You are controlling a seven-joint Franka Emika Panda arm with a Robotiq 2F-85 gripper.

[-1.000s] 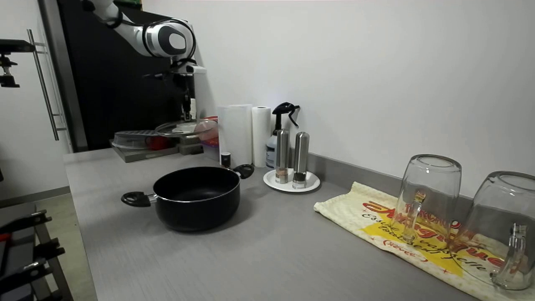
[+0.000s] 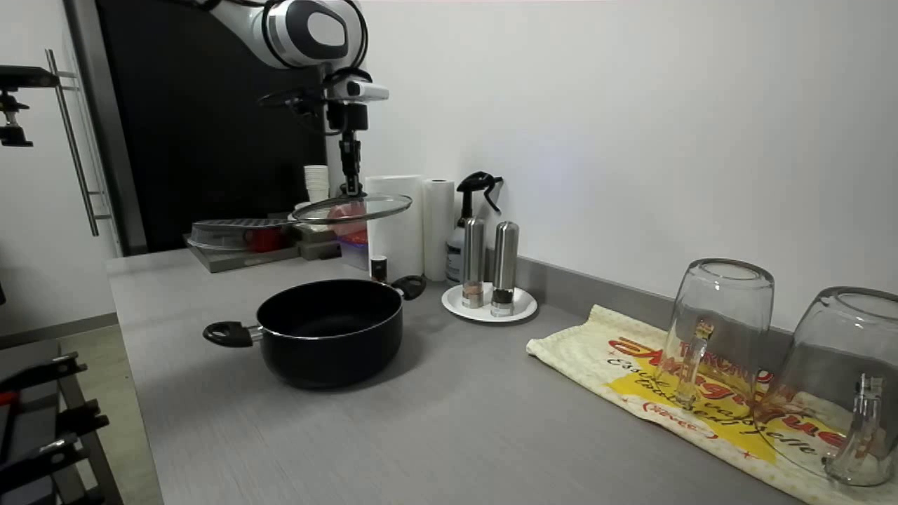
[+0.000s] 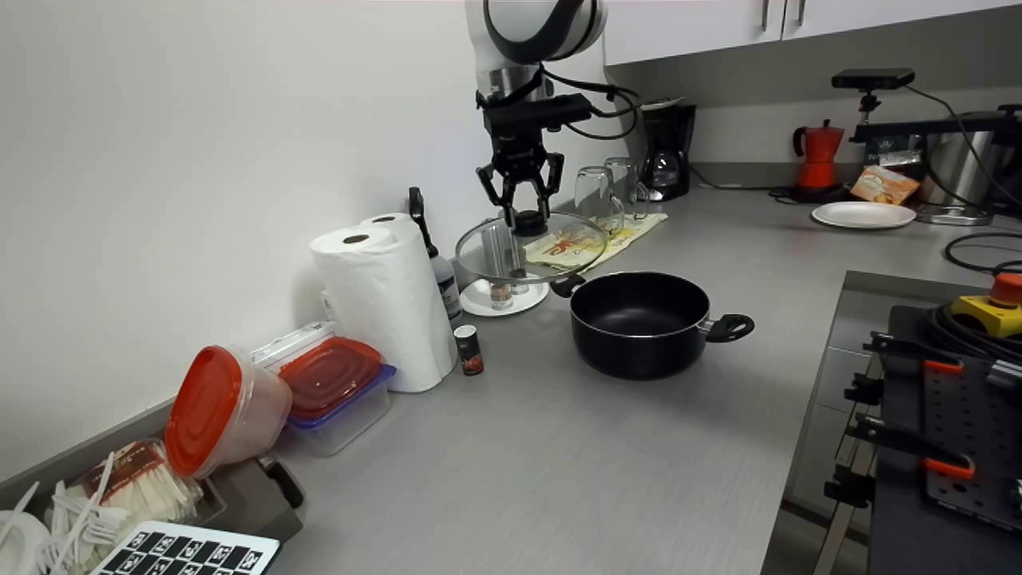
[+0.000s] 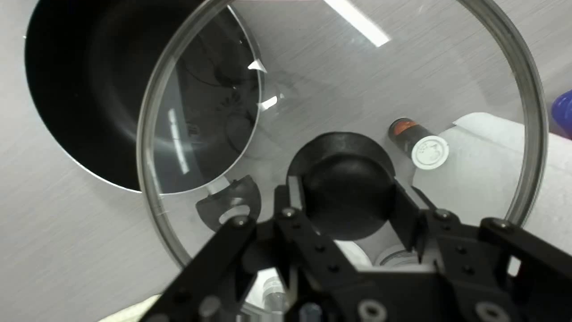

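Observation:
My gripper is shut on the black knob [image 4: 348,198] of a round glass lid [image 3: 484,260] with a metal rim. The lid hangs in the air, slightly tilted in exterior view 1. Below it and off to one side, an empty black pot [image 2: 332,332] with two side handles stands uncovered on the counter. From the wrist, the lid's rim overlaps only part of the pot [image 4: 107,96], and one pot handle [image 4: 241,201] shows through the glass. In exterior view 2 the gripper [image 3: 527,220] is to the left of the pot [image 3: 637,331] and higher.
Paper towel rolls [image 3: 383,297], a small spice jar [image 3: 469,350] and a white plate [image 2: 489,318] with two grinders stand near the wall. Glass mugs [image 2: 720,332] rest upside down on a cloth [image 2: 610,358]. Open counter [image 3: 575,460] lies in front of the pot.
The arm has carried the lid to the right in exterior view 1, toward the pot, and slightly higher. The pot and other objects stay where they were.

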